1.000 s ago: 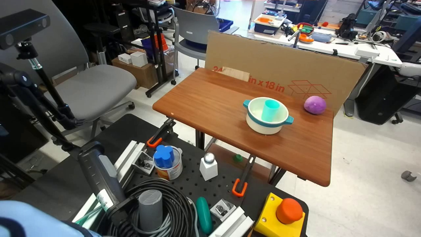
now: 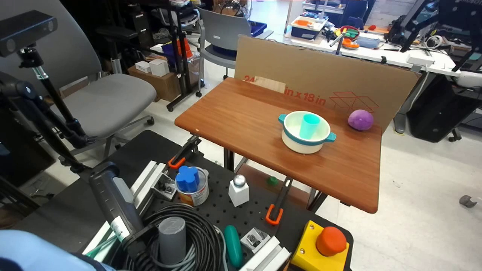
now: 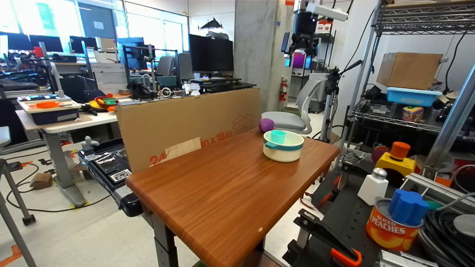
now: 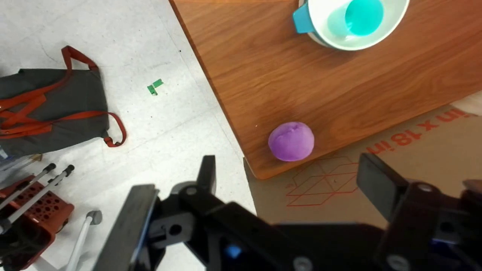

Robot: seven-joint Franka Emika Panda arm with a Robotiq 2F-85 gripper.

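On the wooden table, a cream pot (image 2: 303,145) with teal handles holds a turquoise cup (image 2: 309,126) that leans against its inside wall. A round purple ball (image 4: 291,141), perhaps soft, rests by itself near the table's far corner, apart from the pot (image 3: 282,154). High above that corner hangs my gripper (image 3: 304,52), well clear of everything on the table. In the wrist view its fingers (image 4: 382,185) are spread wide, so the gripper stands open with nothing between them.
A cardboard sheet (image 2: 316,72) stands upright along the table's back edge. The table's half (image 3: 213,187) away from the pot is bare. On the black cart are a peach can (image 3: 392,227), a white shaker (image 3: 373,187) and a red stop button (image 2: 331,241).
Part of my arm and gripper has come into exterior view 1 at the upper right. The pot, cup and purple ball have stayed where they were.
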